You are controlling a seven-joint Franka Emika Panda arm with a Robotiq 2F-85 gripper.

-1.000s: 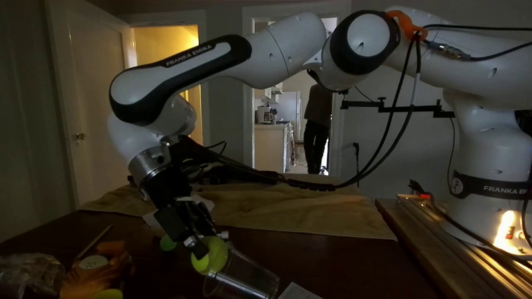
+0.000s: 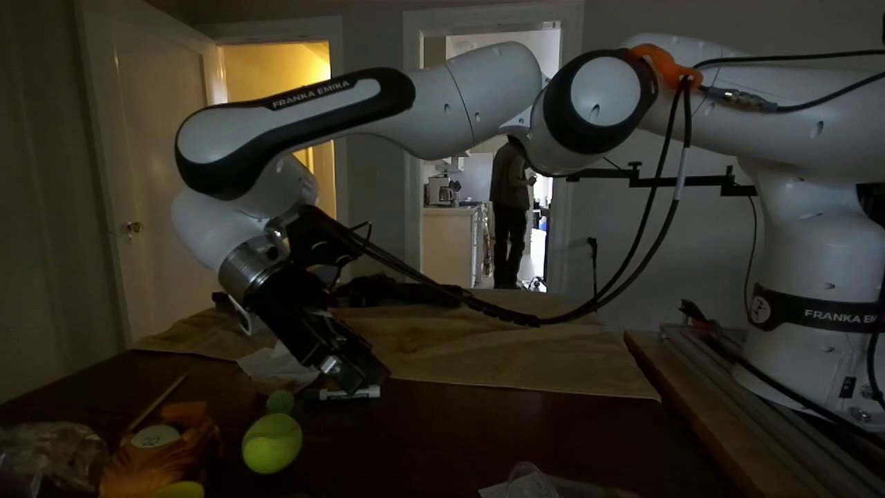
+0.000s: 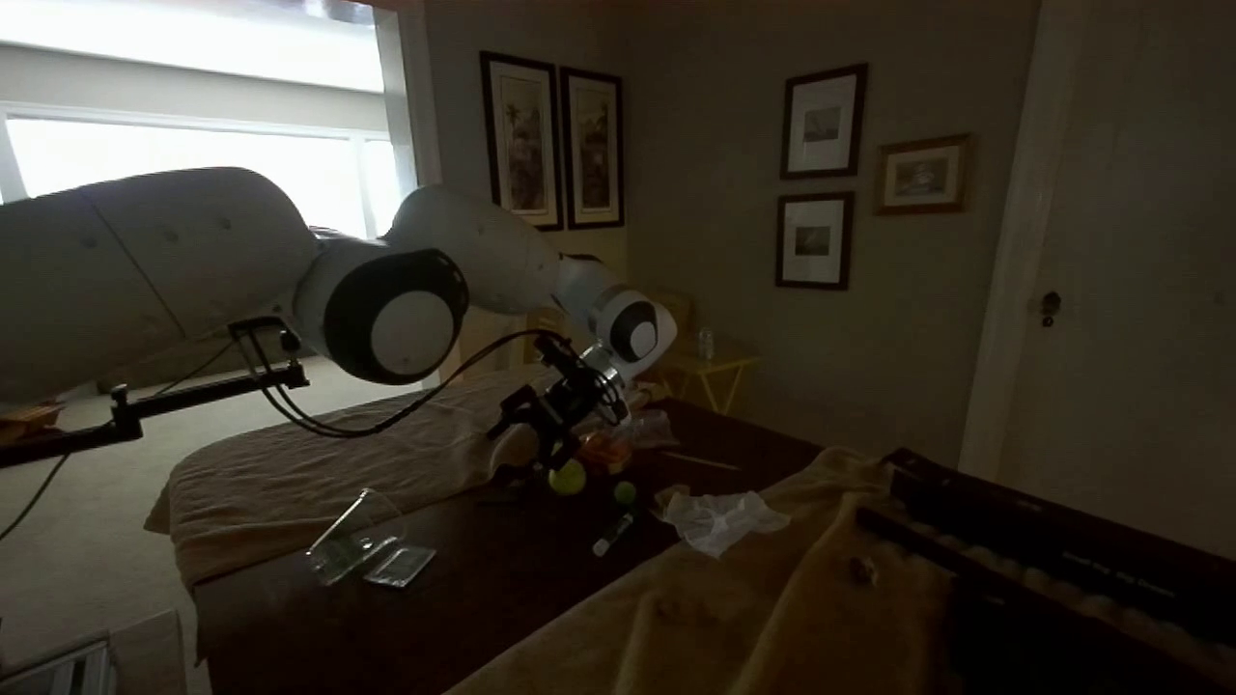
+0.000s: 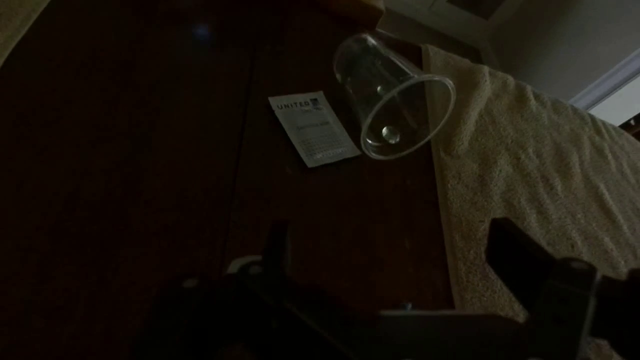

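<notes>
My gripper is open, its dark fingers wide apart with nothing visible between them. A clear plastic cup (image 4: 384, 90) lies on its side on the dark table, its mouth facing me; it is apart from the fingers. In exterior view 1, a yellow-green tennis ball (image 2: 272, 443) rests on the table to the left of and below my gripper (image 2: 358, 383). The ball (image 3: 567, 477) also shows just below the gripper in exterior view 2, well away from the cup (image 3: 359, 539).
A white United packet (image 4: 315, 129) lies flat beside the cup. Near the ball are a small green spiky ball (image 2: 280, 402), a marker (image 2: 348, 393) and an orange object (image 2: 178, 436). A tan cloth (image 4: 534, 174) borders the table. Dark tabletop is bare between cup and ball.
One second ago the tennis ball was at the gripper's fingers, by the cup's mouth. Now the ball lies farther left, the cup has shifted right and nearer the exterior view 1 camera, and the gripper has tilted.
</notes>
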